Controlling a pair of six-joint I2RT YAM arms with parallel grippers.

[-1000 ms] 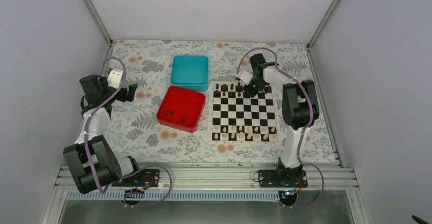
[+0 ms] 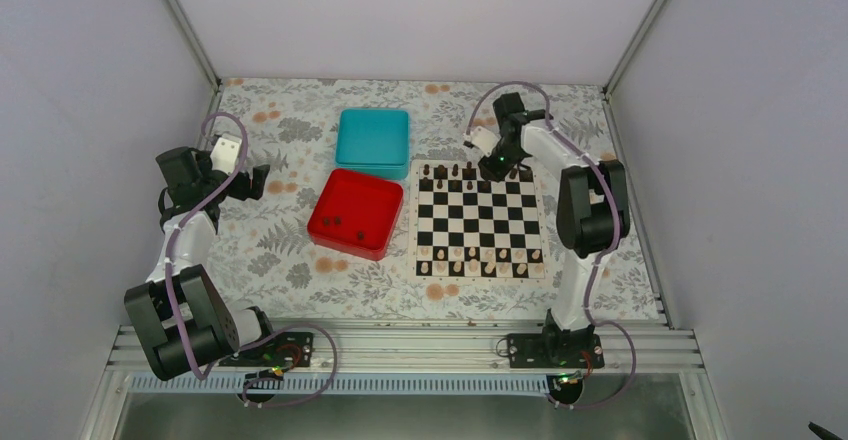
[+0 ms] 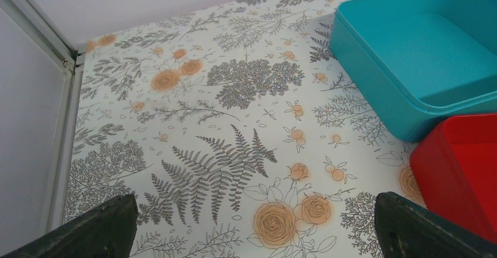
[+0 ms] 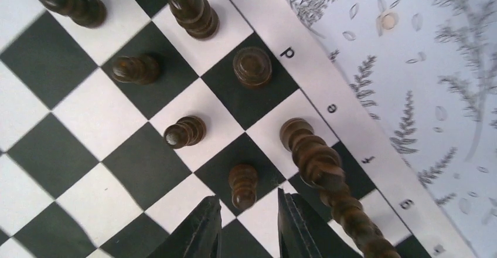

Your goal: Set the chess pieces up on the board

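Dark brown pieces line the far side of the chessboard (image 2: 478, 220); light pieces fill its near two rows. In the right wrist view a dark pawn (image 4: 243, 184) stands upright on a dark square, free of the parted fingers (image 4: 205, 228). My right gripper is open above it. To that pawn's right rises a tall dark piece (image 4: 313, 152) on the e file, and another dark pawn (image 4: 186, 132) is at its upper left. Several dark pieces lie in the red bin (image 2: 385, 193). Far off at the left, my left gripper is open and empty.
A teal bin (image 2: 374, 140) stands behind the red one. The board's middle rows are bare. Patterned table (image 2: 290, 160) lies clear between the left arm and the bins. Tall back-row pieces stand close beside the right fingers.
The right gripper has risen away from the board. The pawn stays on its square. The left arm is unmoved.
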